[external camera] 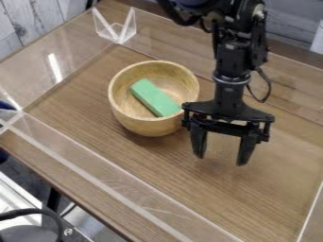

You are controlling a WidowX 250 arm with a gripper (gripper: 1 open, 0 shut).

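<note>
The black robot gripper [222,142] hangs upright over the bare wooden table at the centre right, its two fingers open with nothing between them. Just left of it sits a round tan bowl [124,87] with a green block [157,98] lying inside.
A small clear plastic container [115,28] stands at the back left. The wooden table [177,194] is bare in front and to the right. A dark cable [38,216] is at the bottom left, off the table's edge.
</note>
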